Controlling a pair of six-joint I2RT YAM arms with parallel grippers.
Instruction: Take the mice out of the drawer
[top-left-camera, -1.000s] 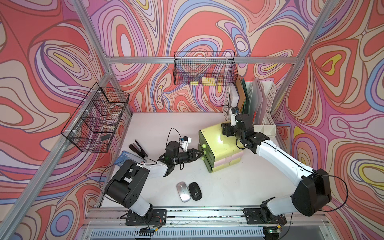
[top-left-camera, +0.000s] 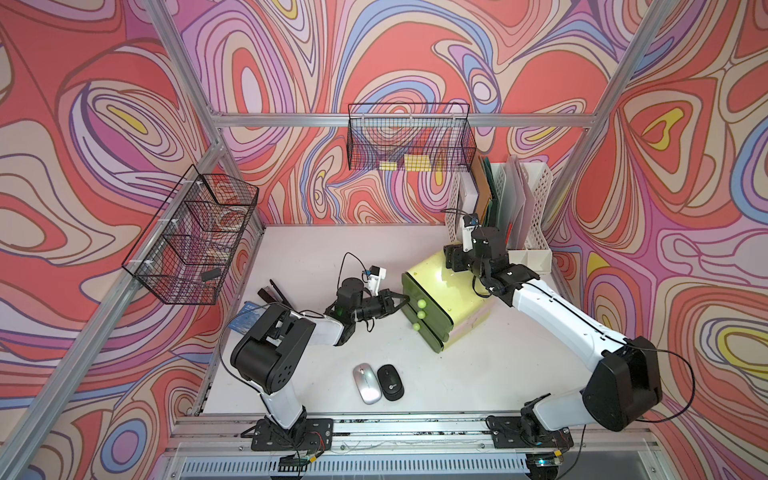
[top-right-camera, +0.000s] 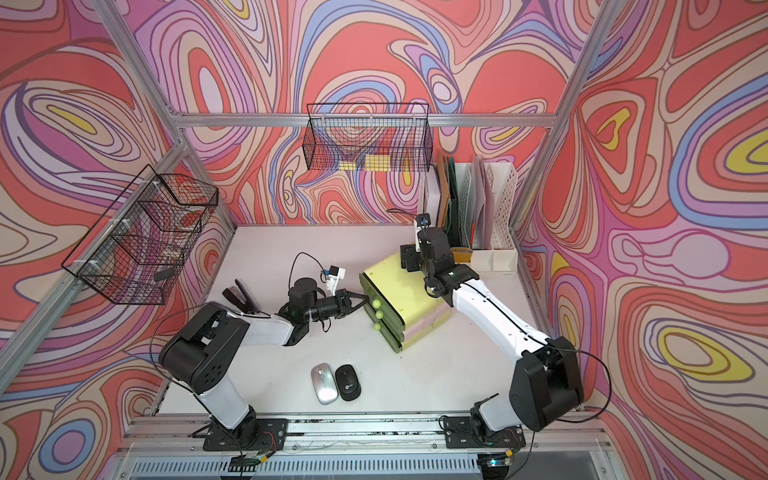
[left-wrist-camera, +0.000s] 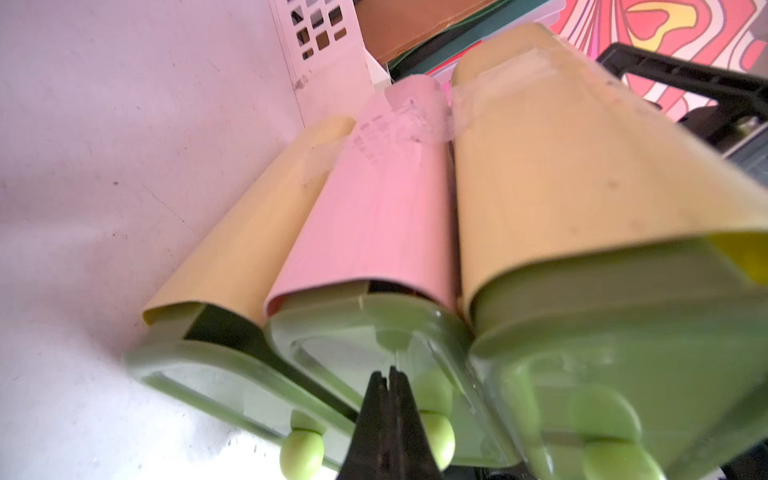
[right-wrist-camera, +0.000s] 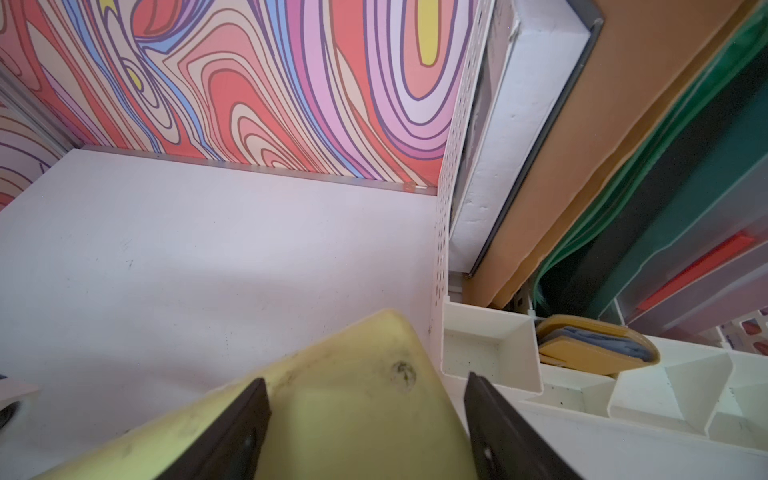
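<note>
A stacked drawer box (top-left-camera: 448, 288) in yellow and pink, with green fronts (top-right-camera: 384, 320) and round green knobs, sits askew right of centre. My left gripper is shut at the middle drawer front, nothing visible between its fingers. My right gripper is part open over the yellow top at the back end of the box; whether it grips the box is unclear. A silver mouse (top-left-camera: 367, 384) and a black mouse (top-left-camera: 390, 382) lie side by side on the table in front of the box.
A white file organiser (top-right-camera: 494, 260) with folders stands behind the box. A black stapler (top-left-camera: 276, 297) lies at the left. Wire baskets (top-left-camera: 408, 144) hang on the frame. The table is mostly clear at back left and front right.
The box has turned, its near end shifting right and toward the front, showing more of the green fronts. My left gripper has moved slightly toward the back.
</note>
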